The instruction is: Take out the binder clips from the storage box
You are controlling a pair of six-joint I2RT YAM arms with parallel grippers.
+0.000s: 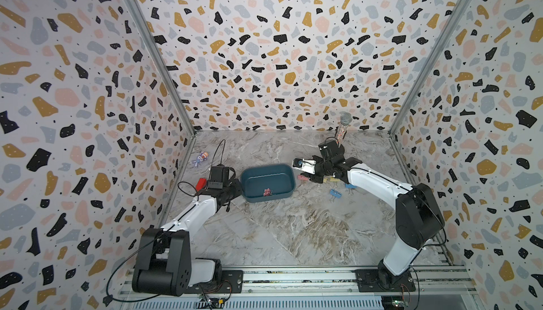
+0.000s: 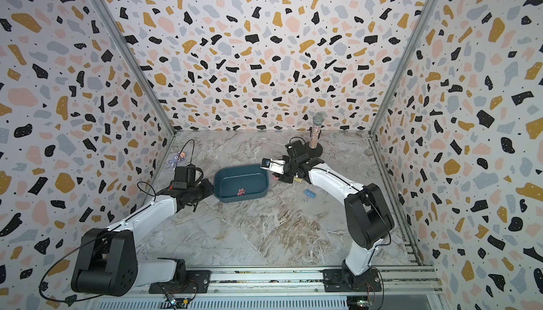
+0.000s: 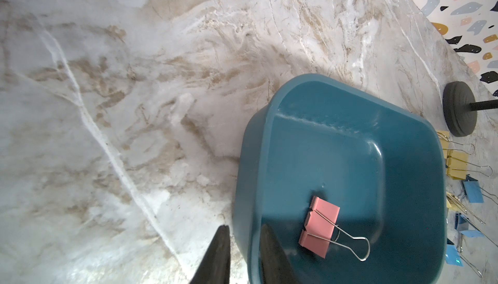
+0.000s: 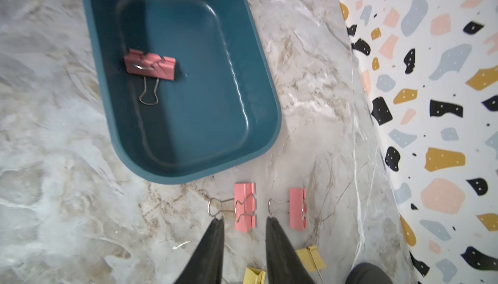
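Observation:
The teal storage box (image 1: pixel 267 167) holds a pink binder clip (image 3: pixel 320 227), or clips, at its near side. My left gripper is at the box's left end, shut on its wall. My right gripper is raised over the table right of the box, part open, nothing visible between its fingers. Below it in the right wrist view lie two pink clips (image 4: pixel 243 206) outside the box, with yellow clips (image 4: pixel 310 257) beside them.
Blue clips (image 1: pixel 335 193) lie right of the box. A microphone on a stand (image 2: pixel 315 134) stands at the back right, and a small toy (image 1: pixel 200 157) at the back left. The front middle of the table is clear.

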